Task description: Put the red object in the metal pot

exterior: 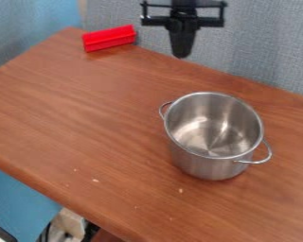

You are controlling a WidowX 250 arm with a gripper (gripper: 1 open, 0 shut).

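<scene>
The red object (110, 38), a bar-like block, lies on the table near its far left edge, by the wall. My gripper (182, 47) hangs at the top of the view, right of the red object and clear of it. Its fingers point down and look close together; no red shows between them, but whether they are open or shut is too small to tell. Toward the right of the table the metal pot (203, 168) stands upright, its inside (218, 128) empty.
Bare wooden table (79, 113) spreads across the left and middle. A grey wall (268, 47) runs along the far edge. The pot has a loop handle (258, 156) on either side.
</scene>
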